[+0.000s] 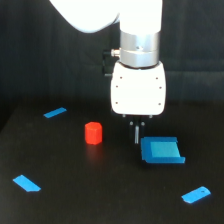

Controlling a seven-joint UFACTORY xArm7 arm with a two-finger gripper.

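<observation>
A small red block (93, 132) stands upright on the dark table, left of the middle. Right of centre lies a squarish blue object (151, 157) with a lighter blue face, possibly a shallow tray. My gripper (137, 132) points downward under the white hand, just left of this blue object and well to the right of the red block. Its fingers look like a thin, dark, narrow shape against the dark background. Whether they are parted is too small to make out, and no object shows at their tips. How high the tips are above the table is unclear.
Blue strips lie flat on the table at the back left (55, 112), the front left (26, 184) and the front right (196, 195). The front middle of the table is bare. Behind everything hangs a dark curtain (40, 60).
</observation>
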